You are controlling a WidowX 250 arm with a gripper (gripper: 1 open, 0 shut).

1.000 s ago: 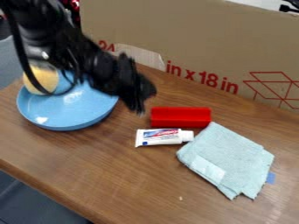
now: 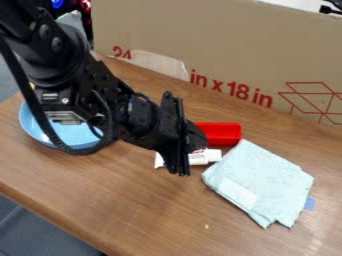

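Observation:
The black gripper (image 2: pixel 177 150) reaches down over the middle of the table, its fingertips low in front of a white toothpaste tube (image 2: pixel 206 156), which it partly hides. The gripper looks shut; whether anything is between its fingers does not show clearly. Behind the tube lies a red block (image 2: pixel 221 132). A folded pale blue cloth (image 2: pixel 261 183) rests to the right. At the left, a blue plate (image 2: pixel 38 127) is largely covered by the arm.
A large cardboard box (image 2: pixel 227 55) stands along the back. The wooden table (image 2: pixel 147 215) is clear in front. Its left edge drops to a dark floor at bottom left.
The gripper has come down and forward to the toothpaste tube, now hiding part of it and more of the plate's surroundings. The cloth and red block have stayed put.

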